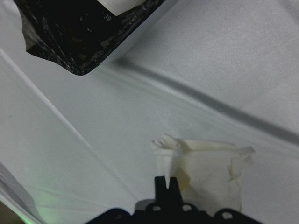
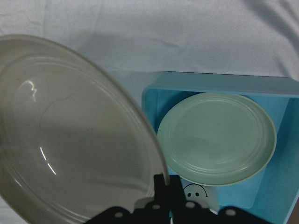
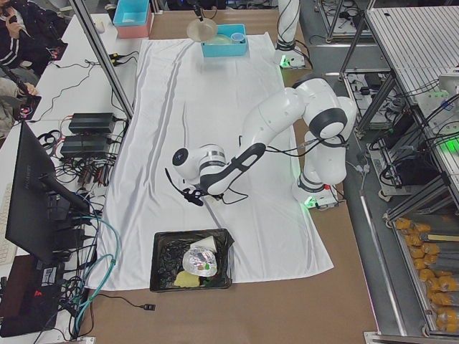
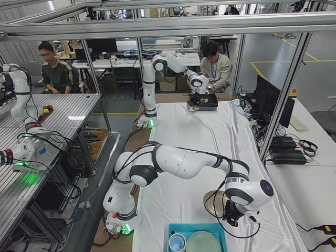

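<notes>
My left gripper is shut on a crumpled cream paper piece (image 1: 210,172), stained yellow, above the white cloth beside a black-lined bin (image 1: 79,51); in the camera left view that bin (image 3: 156,261) holds foil, paper and a yellow item. My right gripper is shut on the rim of a beige plate (image 2: 70,130), held beside a blue box (image 2: 280,182) containing a pale green plate (image 2: 216,137) and, partly hidden, a cup with a smiley face (image 2: 198,193).
The white cloth (image 3: 201,107) between the two arms is largely clear. A monitor (image 3: 32,201), cables and black units crowd the side table along the cloth's edge. Metal frame posts stand close by.
</notes>
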